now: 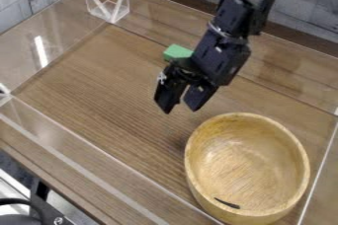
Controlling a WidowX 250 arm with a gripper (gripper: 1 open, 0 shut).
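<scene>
My black gripper hangs open over the wooden table at the middle, just above and left of a large tan bowl. A green block lies behind the gripper, partly hidden by the arm. Nothing shows between the fingers.
The wooden tabletop is clear to the left and front left. A white wire-like holder stands at the back left, and pale rims edge the table.
</scene>
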